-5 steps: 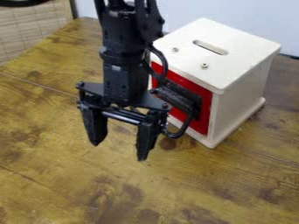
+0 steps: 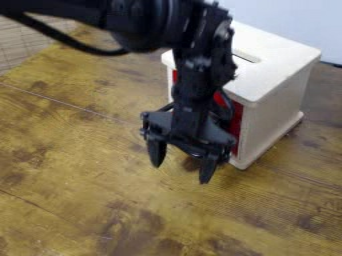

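Note:
The black gripper (image 2: 181,160) hangs low over the wooden table in front of a white wooden box (image 2: 267,90), its two fingers apart with nothing visible between them. The box has a slot in its top and a red front panel (image 2: 235,120), which the arm largely covers.
Bare tabletop (image 2: 80,170) fills the left and near part of the view. A woven mat or blind (image 2: 20,45) is at the upper left, and a white wall stands behind the box.
The gripper has moved right, toward the box, over the last second, and now covers more of the red front. It stays open. The box appears unmoved.

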